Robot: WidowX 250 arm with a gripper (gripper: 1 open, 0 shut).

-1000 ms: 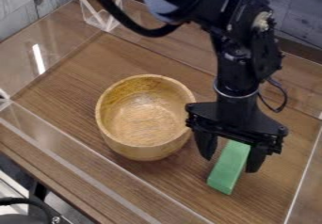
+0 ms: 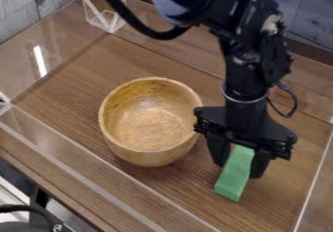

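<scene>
My black gripper [image 2: 244, 144] is low over the right part of the wooden table, its fingers pointing down at a green block [image 2: 233, 179], which lies tilted lengthwise toward the camera. The fingers are at the block's far end; whether they grip it is hard to see. A tan wooden bowl [image 2: 143, 117] sits to the left of the gripper.
The table [image 2: 78, 75] is clear at the left and along the front. A small clear plastic object [image 2: 104, 12] stands at the back left. A raised edge runs along the back right.
The gripper has shifted slightly since about a second ago. The bowl has not moved.
</scene>
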